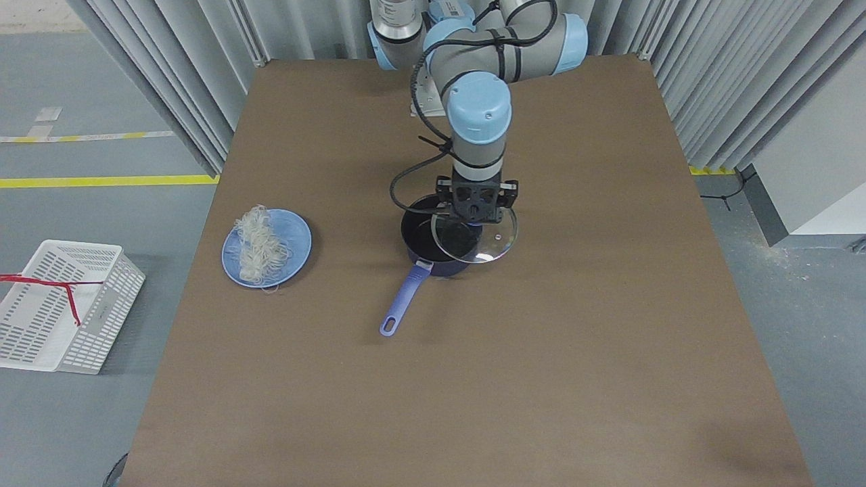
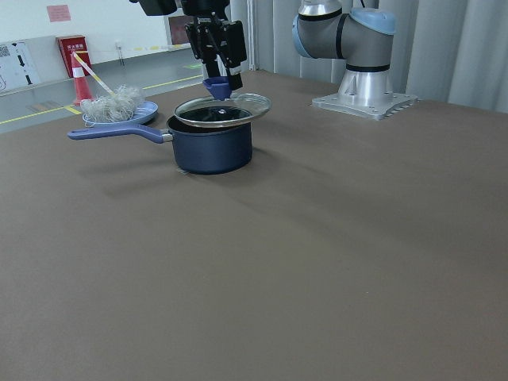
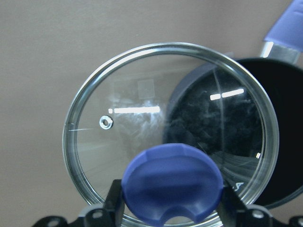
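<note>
A dark blue saucepan [image 2: 213, 153] with a long purple handle [image 1: 405, 299] stands on the table. Its glass lid [image 3: 137, 118] is lifted just above it and shifted sideways toward the right in the front view, uncovering part of the pot's inside. The gripper is shut on the lid's blue knob [image 3: 172, 177]. Beside the pan, on the left in the front view, lies a light blue plate [image 1: 300, 246] with a pile of white noodle-like strands [image 1: 258, 245].
The brown tabletop [image 1: 528, 365] is clear in front and to the right. The robot's base [image 2: 365, 101] stands at the back. A white basket [image 1: 97, 325] sits on the floor off the left edge.
</note>
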